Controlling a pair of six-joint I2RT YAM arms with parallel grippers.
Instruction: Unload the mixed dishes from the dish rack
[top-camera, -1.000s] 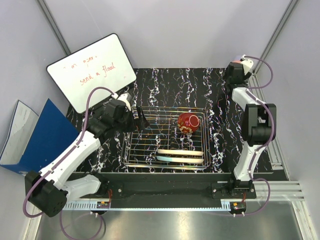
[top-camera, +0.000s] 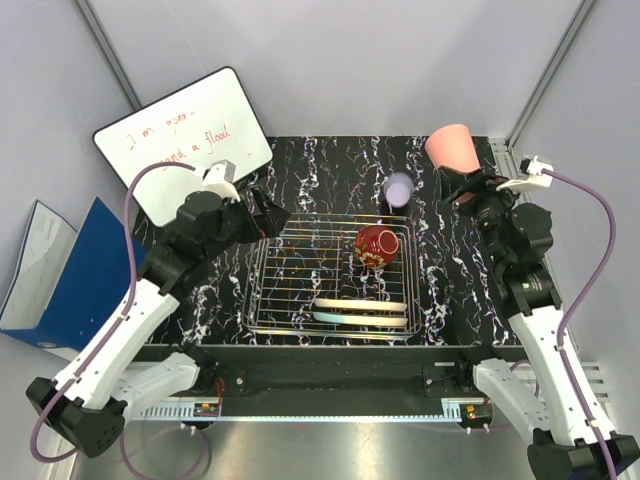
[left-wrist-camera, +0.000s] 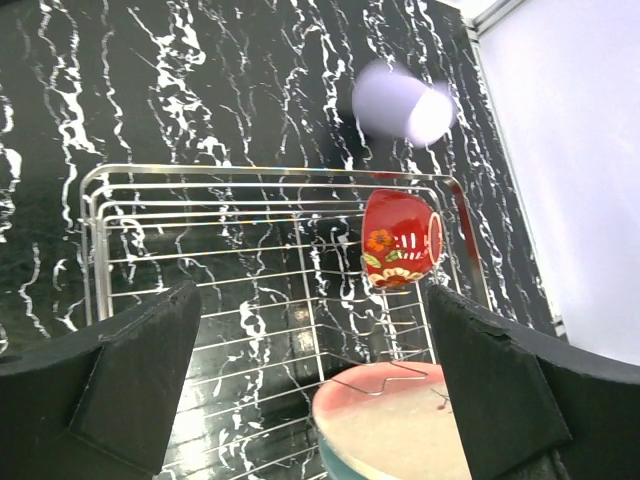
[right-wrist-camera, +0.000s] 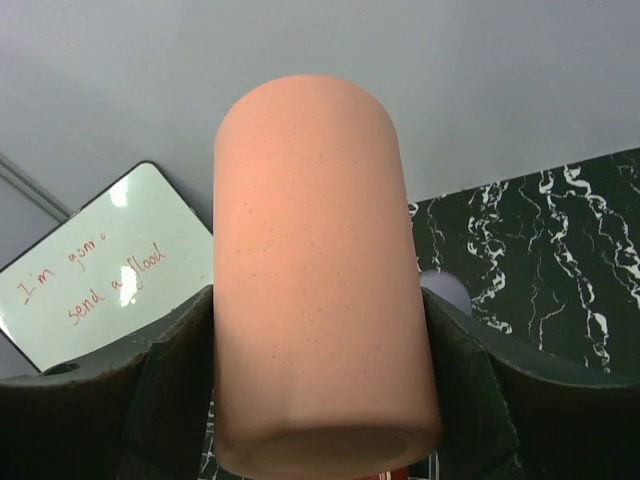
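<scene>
My right gripper (top-camera: 455, 188) is shut on a salmon-pink cup (top-camera: 452, 148), raised at the back right; it fills the middle of the right wrist view. A lavender cup (top-camera: 397, 190) is separate from it, blurred and behind the rack; in the left wrist view this lavender cup (left-wrist-camera: 385, 102) looks tilted, and whether it touches the counter is unclear. In the wire dish rack (top-camera: 262, 290) sit a red flowered cup or bowl (top-camera: 376, 246), a cream-pink dish (top-camera: 360, 304) and a light-blue one (top-camera: 360, 320). Over the rack's back-left corner, my left gripper (top-camera: 270, 218) is open and empty.
A whiteboard (top-camera: 190, 135) leans at the back left, with a blue folder (top-camera: 85, 270) at the left wall. Dark marble counter (top-camera: 460, 290) is bare right of the rack, and grey walls close the back and sides.
My right arm came leftward and forward from the far right corner. A second ago the lavender cup was not in sight; now it is apart from the pink cup, to the left. The left arm shifted slightly.
</scene>
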